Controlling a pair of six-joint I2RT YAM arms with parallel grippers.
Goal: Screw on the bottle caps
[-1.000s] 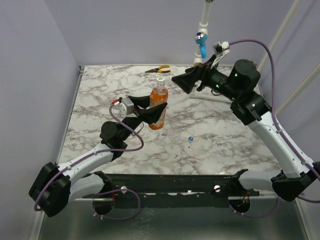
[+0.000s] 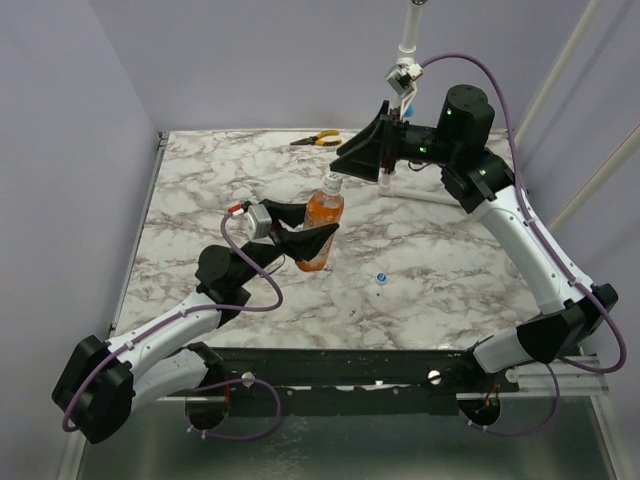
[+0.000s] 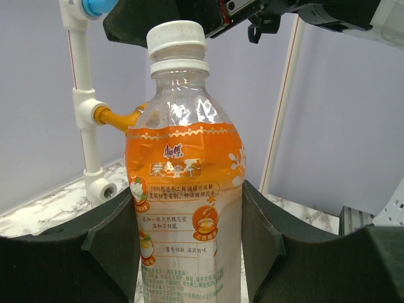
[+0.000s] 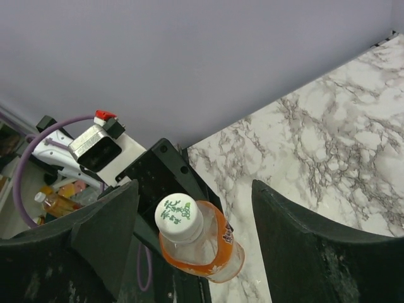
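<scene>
An orange-labelled plastic bottle (image 2: 322,225) stands upright in my left gripper (image 2: 311,229), which is shut on it, as the left wrist view shows (image 3: 184,202). A white cap (image 3: 175,39) sits on its neck. My right gripper (image 2: 365,152) hangs just above and to the right of the cap; in the right wrist view its fingers are apart, with the capped top (image 4: 178,216) between and below them, apparently not gripped. A small blue cap (image 2: 381,278) lies on the marble table.
Pliers (image 2: 316,138) lie at the back of the marble table (image 2: 190,170). A white pipe frame with a blue valve stands at the back right, behind my right gripper. The left and front middle of the table are mostly clear.
My right gripper has moved left, closer over the bottle's top. My left gripper and the bottle have shifted slightly to the right, toward it.
</scene>
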